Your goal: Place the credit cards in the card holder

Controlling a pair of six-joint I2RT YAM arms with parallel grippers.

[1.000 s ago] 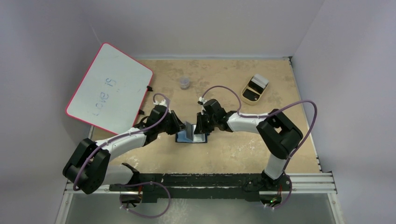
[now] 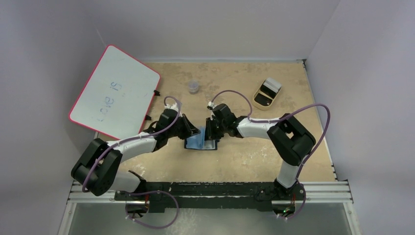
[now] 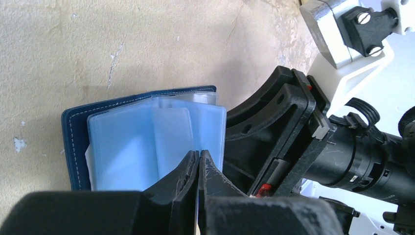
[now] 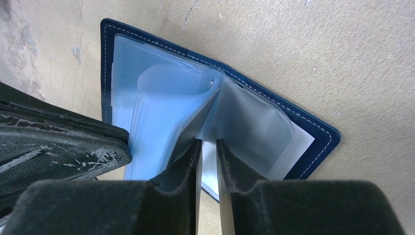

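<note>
The dark blue card holder [image 2: 201, 149] lies open on the table between the two grippers, with clear bluish sleeves [image 3: 125, 147] inside. One sleeve leaf [image 4: 161, 122] stands partly raised near the middle. My left gripper is shut, its tips over the sleeves, nothing showing between them. A narrow gap separates the fingertips of my right gripper, low over the right-hand side of the holder. White material [image 4: 303, 152] shows there beneath a clear sleeve; I cannot tell whether it is a card.
A tan tray [image 2: 256, 100] with flat black and white pieces sits at the back right. Behind the holder stands a small clear cup [image 2: 194, 87]. A whiteboard [image 2: 115, 93] covers the left side. Both grippers are close together; the table front is clear.
My left gripper has shifted a little to the right over the holder, and the raised sleeve leaf leans further right. The right arm has hardly moved.
</note>
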